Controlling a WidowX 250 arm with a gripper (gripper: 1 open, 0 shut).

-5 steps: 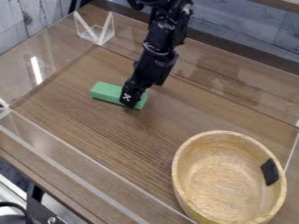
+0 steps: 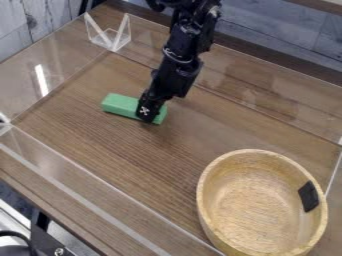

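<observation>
A green rectangular block (image 2: 122, 104) lies on the wooden table left of centre. The black robot arm (image 2: 185, 50) reaches down from the top, and its gripper (image 2: 150, 108) is at the right end of the block, shut on it. The fingertips are dark and small, partly hard to make out against the block.
A large round beige container (image 2: 261, 200) with a dark patch on its rim fills the lower right. Clear plastic pieces sit at the top-left and left edges. The wooden table (image 2: 120, 160) is bare around the block.
</observation>
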